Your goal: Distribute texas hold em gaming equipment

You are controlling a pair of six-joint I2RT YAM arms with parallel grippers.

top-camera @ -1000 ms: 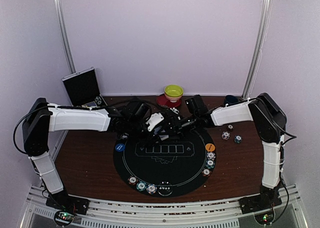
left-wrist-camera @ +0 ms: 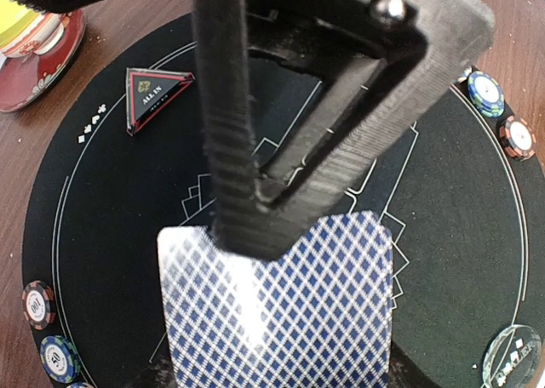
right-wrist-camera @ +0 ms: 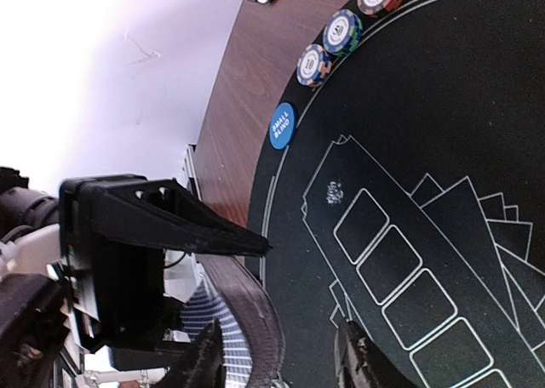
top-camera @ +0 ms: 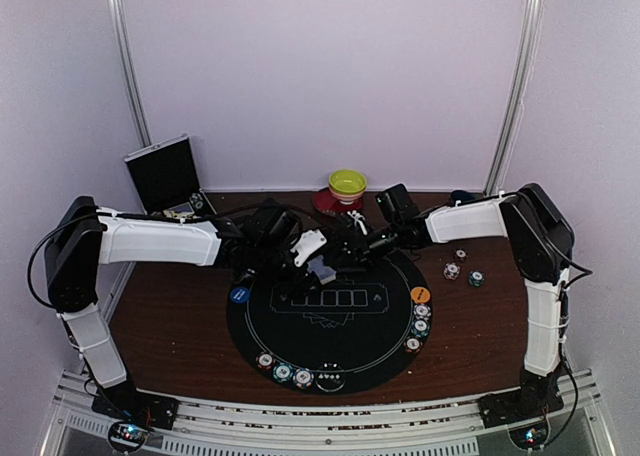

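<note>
Blue-and-white patterned cards [left-wrist-camera: 277,307] fill the lower middle of the left wrist view. My left gripper [top-camera: 310,278] is shut on them above the black poker mat [top-camera: 300,341]. From the right side, my right gripper [top-camera: 343,253] reaches in close to the cards. Its fingers [right-wrist-camera: 206,358] stand apart in the right wrist view. One dark right finger [left-wrist-camera: 247,167] overlaps the cards' upper edge in the left wrist view; whether it touches them I cannot tell. The cards [right-wrist-camera: 200,311] are partly hidden behind the left gripper's finger in the right wrist view.
Chips line the mat's front and right edges, with a blue button [top-camera: 239,294] and an orange button [top-camera: 420,295]. A black triangular ALL IN marker [left-wrist-camera: 156,99] lies on the mat. Behind are a green bowl [top-camera: 347,181] and an open case [top-camera: 165,176]. Loose chips [top-camera: 452,271] lie right.
My right gripper and forearm have shifted slightly to the right, leaving more of the cards visible from above. The left arm has hardly moved.
</note>
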